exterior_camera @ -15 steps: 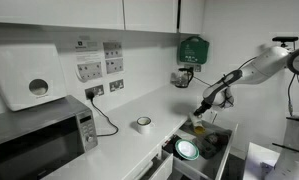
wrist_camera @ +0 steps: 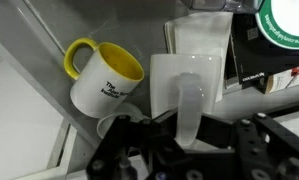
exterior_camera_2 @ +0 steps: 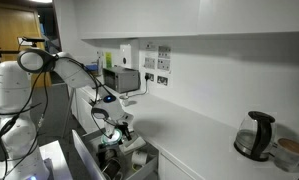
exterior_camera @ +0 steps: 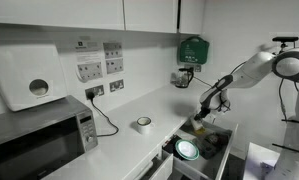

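My gripper is shut and points down into the open drawer (exterior_camera_2: 77, 152). In the wrist view a pale, elongated piece (wrist_camera: 191, 100) reaches from the fingertips over a white squarish object (wrist_camera: 167, 72). Whether that piece is pinched between the fingers is hard to tell. Left of the fingers a white mug (wrist_camera: 107, 85) with a yellow inside and handle lies on its side. Exterior view 1 has the gripper (exterior_camera: 198, 118) low at the drawer's far end, its tips too small to make out.
A green-rimmed white plate (wrist_camera: 291, 18) lies in the drawer, with dark pans (exterior_camera: 215, 143) nearby. On the counter stand a white cup (exterior_camera: 143, 125) and a microwave (exterior_camera: 44, 139). A kettle (exterior_camera_2: 253, 135) sits on the counter at right in exterior view 2. Much of the counter is clear.
The arm's wrist and forearm have shifted slightly in exterior view 1, with the hand staying over the drawer's far end. The plate and the counter objects look unmoved.
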